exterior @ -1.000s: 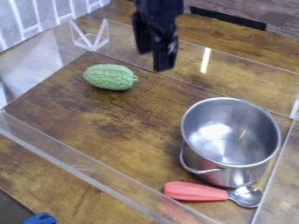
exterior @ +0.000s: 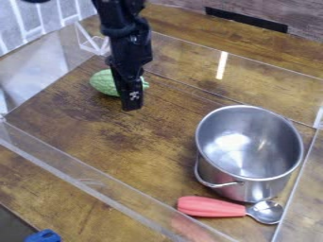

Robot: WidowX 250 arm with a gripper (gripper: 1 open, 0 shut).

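Note:
My black gripper (exterior: 128,89) is low at the back left, over a pale green bitter melon (exterior: 102,81) that lies on the wooden surface and is partly hidden behind the fingers. Whether the fingers touch or hold the melon I cannot tell. A steel pot (exterior: 248,146) stands at the right. In front of it lies an ice cream scoop with a pink handle (exterior: 210,207) and a metal head.
Clear plastic walls (exterior: 113,193) border the work area. The middle of the wooden surface (exterior: 113,142) is free. A blue object (exterior: 43,235) sits at the bottom left, outside the walls.
My gripper has come down and to the left toward the melon, which is now partly covered by it.

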